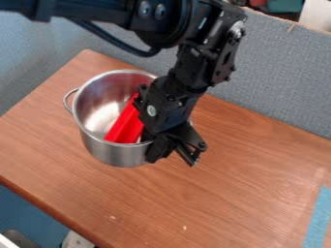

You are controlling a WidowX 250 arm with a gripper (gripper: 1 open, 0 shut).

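A steel pot (96, 102) with a loop handle on its left stands on the wooden table (233, 184). A red object (126, 120) is inside it, partly hidden by the arm. My gripper (172, 148) is over the pot's right side, low at the rim. The arm covers that part of the pot, and whether anything is between the fingertips is hard to see.
The table is clear to the right and in front. A blue strip (313, 217) lies at the right edge. A grey padded wall (278, 77) runs behind the table.
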